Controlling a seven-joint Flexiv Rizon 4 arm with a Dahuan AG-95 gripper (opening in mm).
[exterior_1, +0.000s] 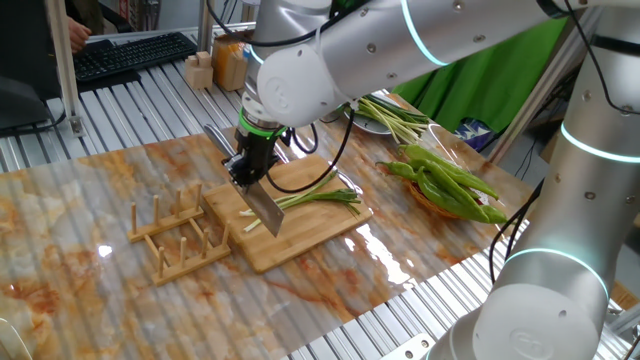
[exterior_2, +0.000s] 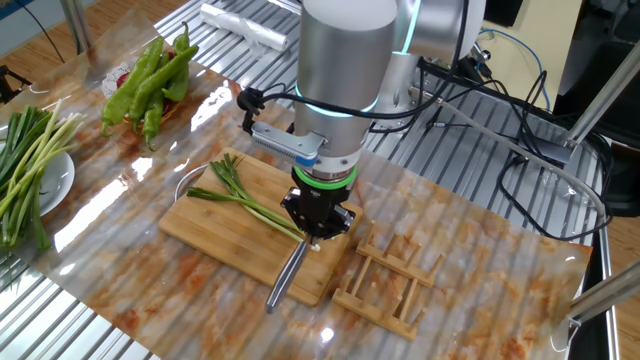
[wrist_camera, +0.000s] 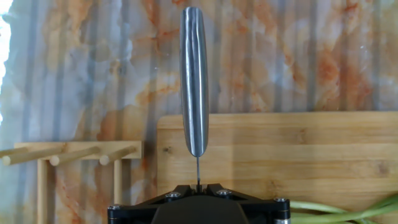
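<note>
My gripper is shut on a knife (wrist_camera: 194, 81), pinching the thin blade just below its silver handle. In exterior view 1 the broad blade (exterior_1: 264, 209) points down over the cutting board (exterior_1: 275, 258), at the left part of some green onions (exterior_1: 340, 196). Whether the edge touches the onions or the board cannot be told. From exterior view 2 the handle (exterior_2: 287, 277) slants out toward the front, while the gripper (exterior_2: 314, 238) hides the blade. The onions (exterior_2: 235, 195) lie across the board with their white ends near the gripper.
A wooden peg rack (exterior_1: 190, 262) stands close beside the board. Green peppers (exterior_1: 440, 185) fill a basket on the board's other side, and more onions (exterior_2: 30, 170) rest on a white plate (exterior_2: 58, 182). The marbled tabletop (exterior_1: 70, 260) is bare beyond the rack.
</note>
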